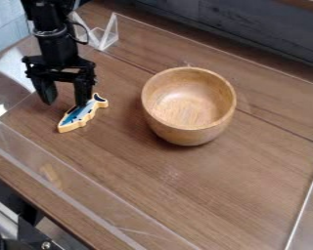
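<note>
My black gripper [64, 94] stands open at the left of the camera view, its fingers pointing down. One finger is just above the upper end of a small fish-shaped piece [79, 116], cream-yellow with blue and white, lying on the wooden table. A large round wooden bowl [186, 130] sits to the right of the fish, with nothing visible inside.
A clear plastic stand [102, 36] is behind the arm at the upper left. The table [218, 200] is bare in front of and right of the bowl. Clear edging runs along the table's near left side.
</note>
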